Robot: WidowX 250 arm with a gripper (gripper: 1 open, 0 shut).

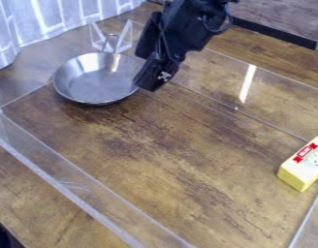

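Note:
The black gripper [155, 70] hangs at the upper middle, just right of and over the rim area of a steel pan [92, 79] that lies on the wooden table [162, 165]. The gripper points downward; its fingers are dark and too unclear to show whether they are open or shut. Behind the pan is a pale pronged object [110, 37], partly seen.
A yellow box [302, 169] with a red label lies at the right edge. Clear panels border the workspace. A white curtain hangs at the upper left. The middle and lower table is bare.

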